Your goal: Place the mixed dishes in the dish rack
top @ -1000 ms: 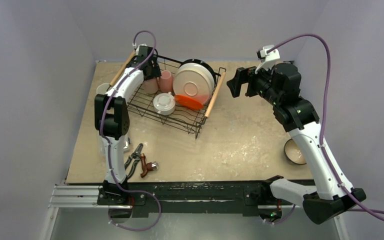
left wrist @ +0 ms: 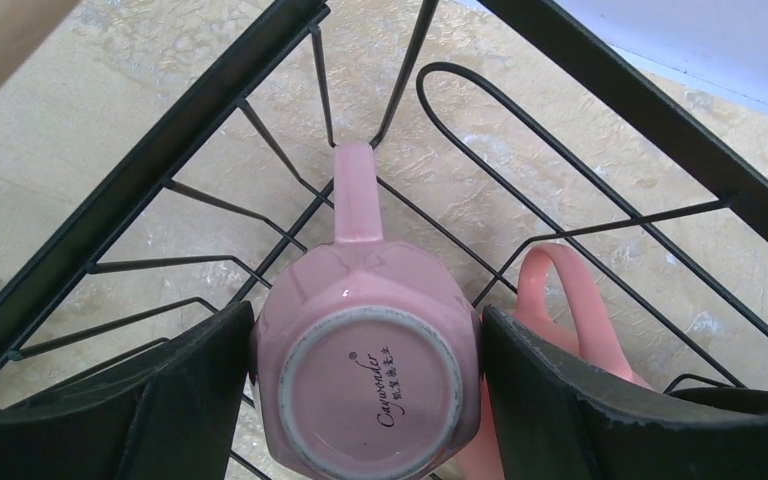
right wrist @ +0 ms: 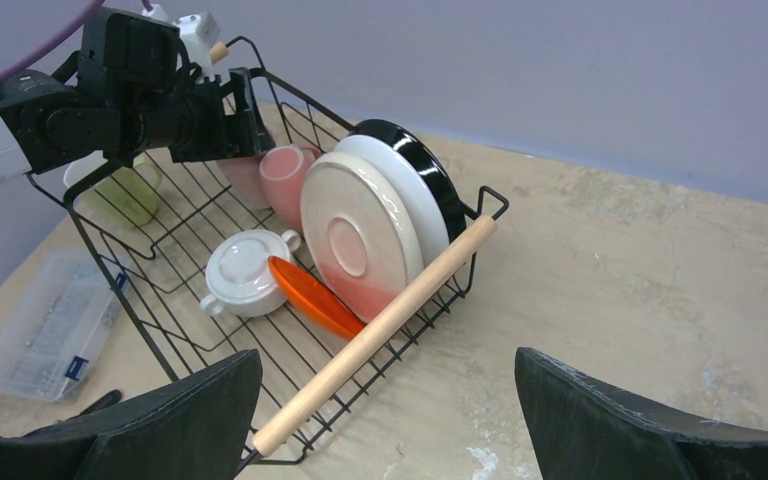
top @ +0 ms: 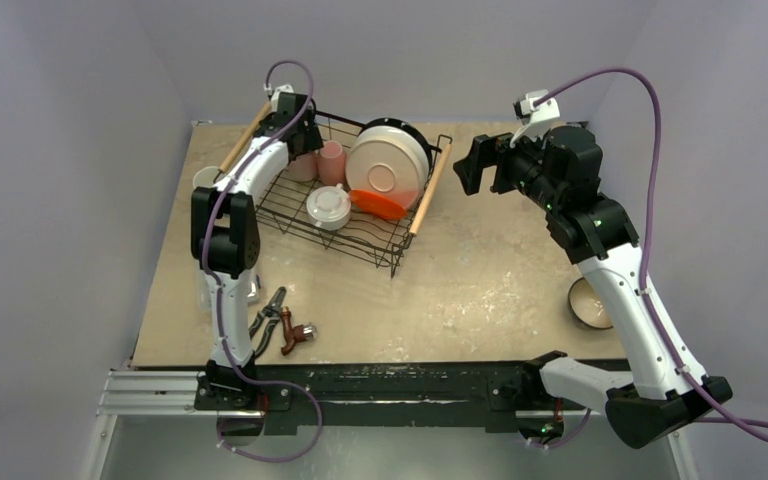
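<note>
My left gripper is shut on an upturned pink mug [left wrist: 365, 390], handle toward the rack corner, inside the black wire rack [top: 310, 228] at its back left. A second pink mug [top: 331, 163] sits beside it. To the right stand plates [top: 380, 165] in white and black with an orange dish [top: 375, 203]; a white lidded pot [top: 328, 205] is in front of them. A pale green mug [right wrist: 130, 195] shows at the left. My right gripper [top: 485, 165] hangs open and empty right of the rack.
A bowl [top: 590, 304] lies at the right table edge. Pliers [top: 268, 315], a brown fitting [top: 295, 332] and a clear plastic box [right wrist: 40, 320] lie at the front left. The table's middle and right are otherwise clear.
The left arm has shifted very slightly at the rack's back left. The right arm and the dishes around it are unchanged.
</note>
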